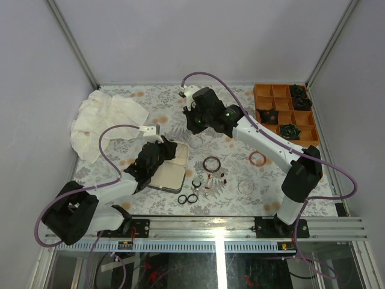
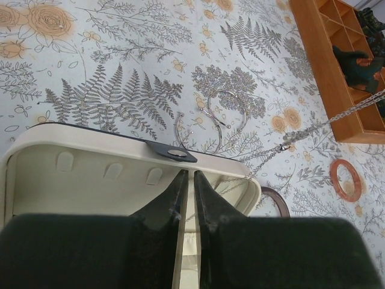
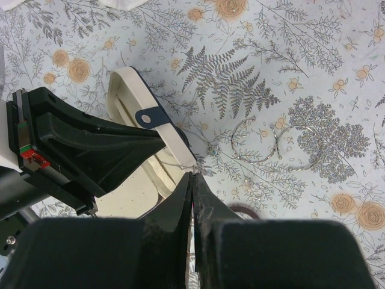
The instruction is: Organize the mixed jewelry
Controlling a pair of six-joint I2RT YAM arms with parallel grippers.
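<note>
A silver chain (image 2: 343,114) runs taut in the left wrist view from the upper right edge down into the open cream jewelry case (image 2: 108,141). Bits of it show at the tips of my right gripper, which is shut on it and held above the table by the case. My left gripper is shut against the inner side of the case's rim, just below a dark snap tab (image 2: 171,152); chain strands pass close by, and what lies between its fingers is unclear. Two open silver bangles (image 3: 299,147) lie on the cloth.
A wooden compartment tray (image 1: 274,90) with dark items stands at the back right. An orange ring (image 1: 257,159), a brown ring (image 1: 212,164) and several small pieces lie in the middle. A white cloth (image 1: 108,123) is bunched at the back left.
</note>
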